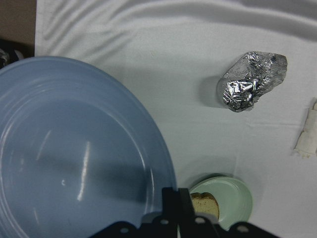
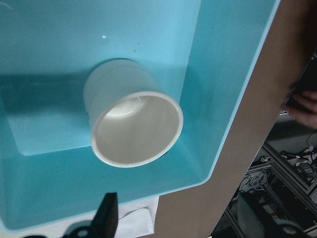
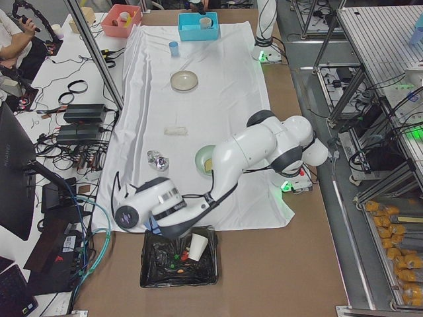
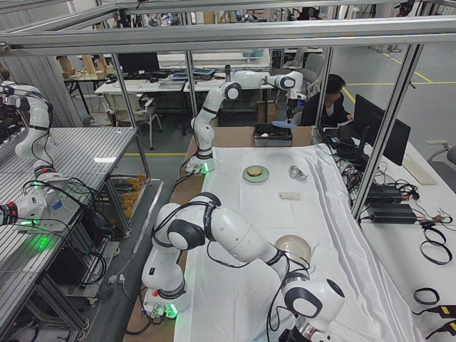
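Note:
My left gripper is shut on the rim of a blue plate (image 1: pixel 79 148), held over the near end of the table beside a black-lined bin (image 3: pixel 178 267) containing a white cup. My right gripper stands open above a light-blue tub (image 2: pixel 39 114), where a white cup (image 2: pixel 133 129) stands upright. A green plate (image 1: pixel 233 203) with a bread slice (image 1: pixel 203 206), crumpled foil (image 1: pixel 252 77) and a white wrapped item (image 1: pixel 307 131) lie on the white cloth.
A beige plate (image 3: pixel 184 80), a small blue cup (image 3: pixel 174 49) and a red box (image 3: pixel 121 21) are toward the far end. Monitors and cables line the left side. The cloth's middle is mostly clear.

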